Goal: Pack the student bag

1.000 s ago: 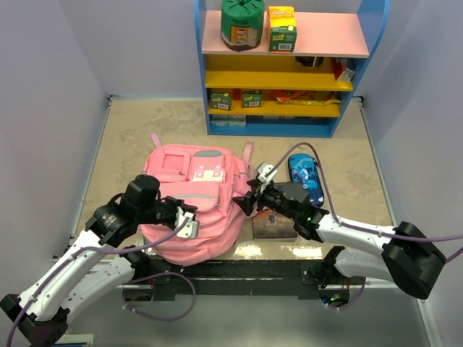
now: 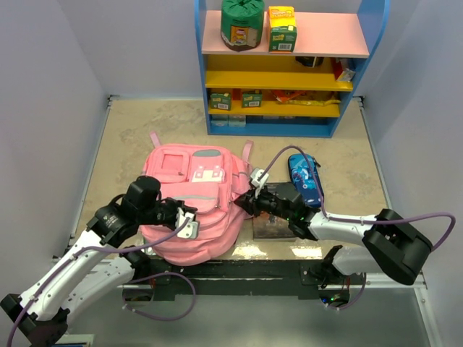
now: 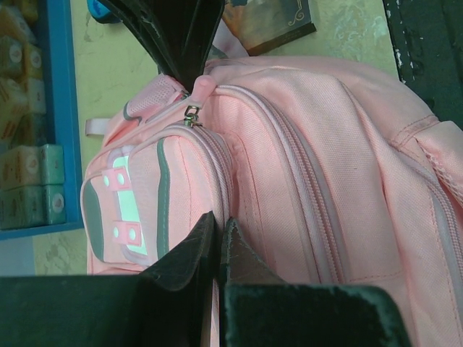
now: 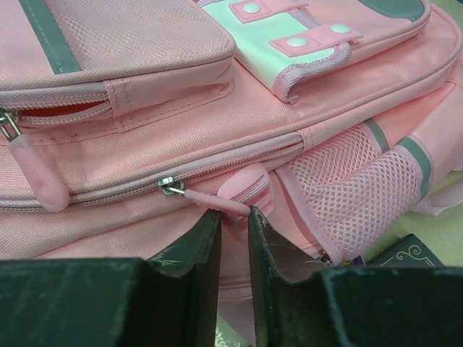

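Observation:
A pink backpack (image 2: 235, 230) lies on the table, its front pockets facing up. My left gripper (image 2: 191, 210) is shut on the pink fabric at the front pocket's zipped edge, seen between its fingertips in the left wrist view. On the bag's right side is my right gripper, its fingers part open with a narrow gap. A pink zipper pull (image 4: 217, 203) reaches across between its fingertips; whether both fingers press on it is unclear. Another zipper pull (image 4: 40, 173) hangs from the front pocket, whose zip is slightly parted there.
A blue pencil case (image 2: 304, 179) and a dark book (image 2: 269, 226) lie right of the bag, the book partly under my right arm. Behind stands a shelf (image 2: 275, 129) with boxes and packets. Bare table shows at the back left.
My right arm has shifted, its elbow moving up and left, and the gripper tip has come in closer to the bag's right side. The left arm and bag look unchanged.

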